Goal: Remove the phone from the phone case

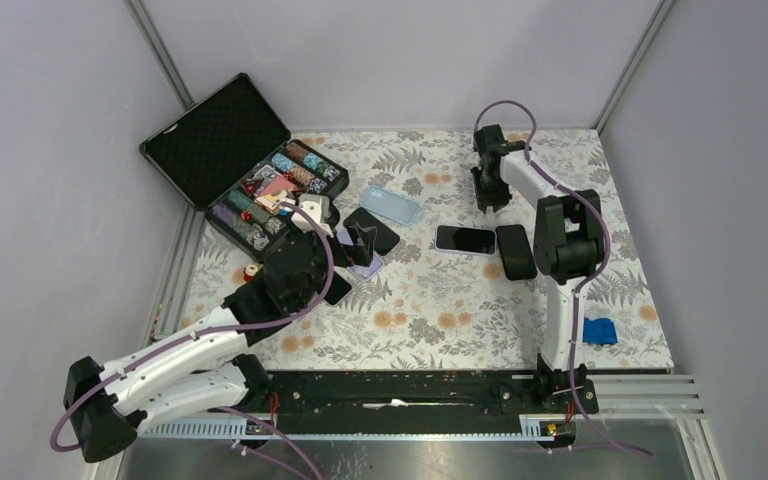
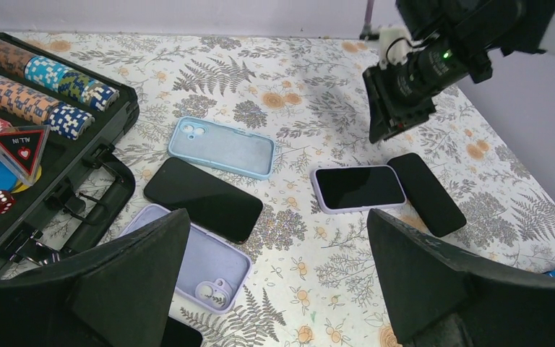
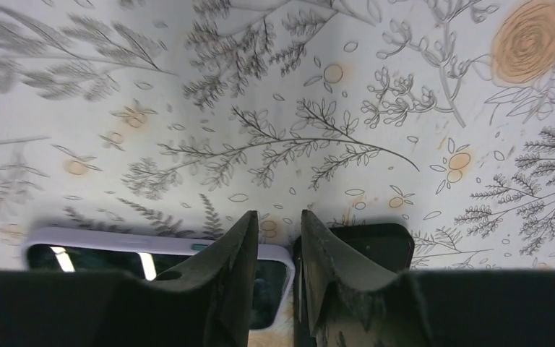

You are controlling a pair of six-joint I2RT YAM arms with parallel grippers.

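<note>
A phone (image 1: pixel 466 239) with a dark screen sits face up in a pale lavender case (image 2: pixel 319 194). Right beside it lies a black phone or case (image 2: pixel 429 195). In the right wrist view, my right gripper has its fingers close together with a narrow gap between the tips; patterned cloth, a corner of the lavender case and the black item's edge show through. I make out nothing gripped there. From the top, it hangs just behind and above these two items. My left gripper stands open and empty above the left-hand items.
An empty light blue case (image 2: pixel 222 147), a black phone (image 2: pixel 204 198) and an empty lavender case (image 2: pixel 214 269) lie on the left. An open black case (image 1: pixel 230 150) of chips stands behind them. A blue toy car (image 1: pixel 600 331) sits at right. The middle front is clear.
</note>
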